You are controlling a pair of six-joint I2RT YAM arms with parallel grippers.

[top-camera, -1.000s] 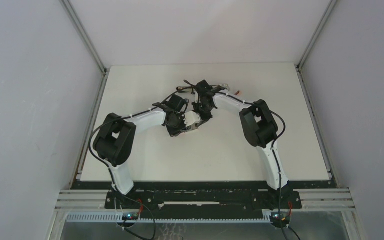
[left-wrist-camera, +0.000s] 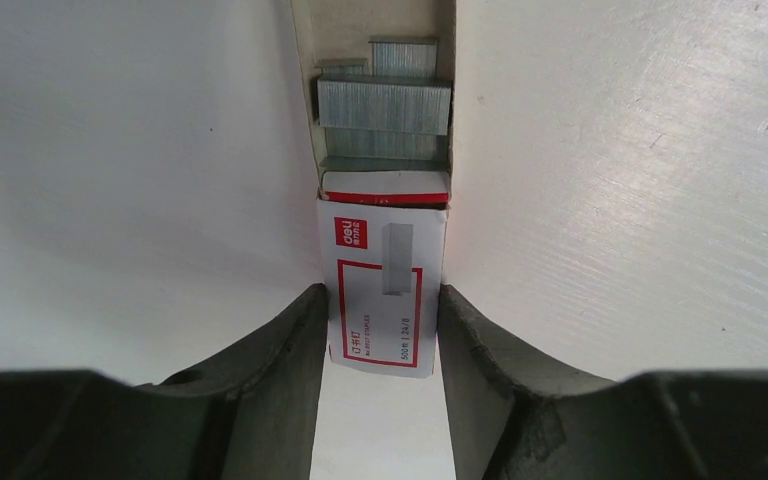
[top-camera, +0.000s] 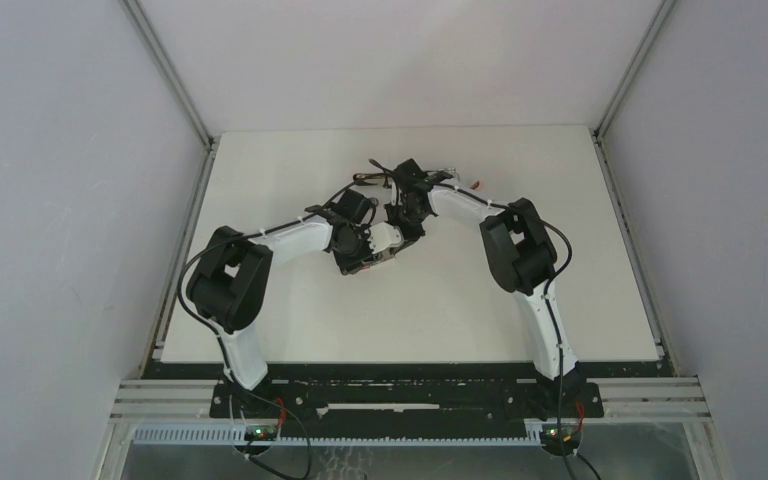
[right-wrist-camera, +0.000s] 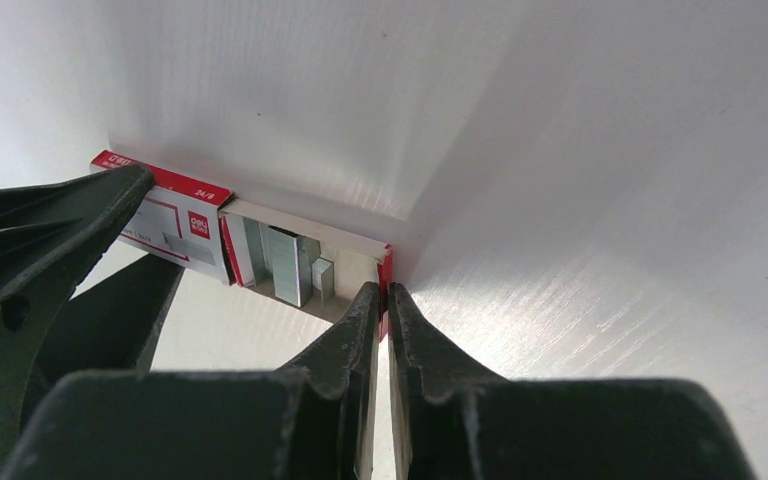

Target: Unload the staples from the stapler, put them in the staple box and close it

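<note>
A white and red staple box sleeve [left-wrist-camera: 360, 280] is pinched across its sides by my left gripper, which is shut on it. Out of the sleeve extends the inner tray [left-wrist-camera: 355, 20], holding several strips of grey staples [left-wrist-camera: 384, 105]. In the right wrist view, my right gripper is shut on the red end of the inner tray [right-wrist-camera: 360, 268], its fingertips nearly together. Sleeve and tray still meet at the sleeve's open end. In the top view the stapler cannot be made out for certain; a dark and metallic long object [top-camera: 370, 180] lies behind the grippers.
Behind the right gripper, a small red-orange item [top-camera: 475, 185] lies on the table. The white table [top-camera: 410, 320] is clear in front and to both sides. Both wrists stand close together near the middle.
Hardly anything differs in the top view. Both arms hold nearly the same pose around the box, and the objects behind stay where they were.
</note>
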